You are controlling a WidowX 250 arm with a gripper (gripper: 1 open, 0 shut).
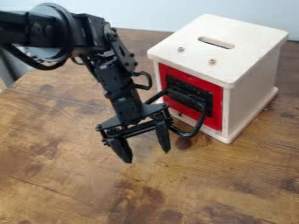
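Note:
My black gripper (142,149) hangs open over the wooden table, pointing down, with empty space between its two fingers. Just behind it to the right stands a pale wooden box (249,118) with a slot in its lid. The box's front has a red panel (172,76) carrying a black unit (198,93) with a dark looped handle or tube reaching toward my arm, which partly hides it.
The tabletop (70,184) is bare in front of and left of the gripper. Its far left edge shows behind the arm, against a pale background.

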